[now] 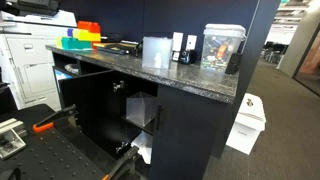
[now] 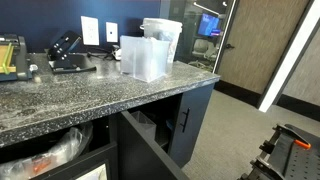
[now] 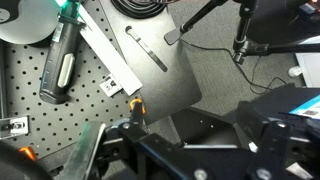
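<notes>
My gripper fills the bottom of the wrist view, its dark fingers spread wide with nothing visible between them. It hangs over the edge of a perforated dark table (image 3: 85, 95), and I cannot make it out in either exterior view. A translucent container (image 1: 157, 52) stands on the granite counter (image 1: 190, 76). In the open cabinet below sits another translucent bin (image 1: 141, 108). Exterior view 2 also shows the counter container (image 2: 145, 60) and, near the bottom, the cabinet door (image 2: 150, 150) swung out.
A lidded tub (image 1: 222, 47) and stacked coloured blocks (image 1: 80, 38) stand on the counter. Beyond its end is a white bin (image 1: 246, 124). On the perforated table lie a black-handled tool (image 3: 60, 65), a white strip (image 3: 108, 52) and a small white bracket. Orange-handled clamps (image 1: 45, 126) line its edge.
</notes>
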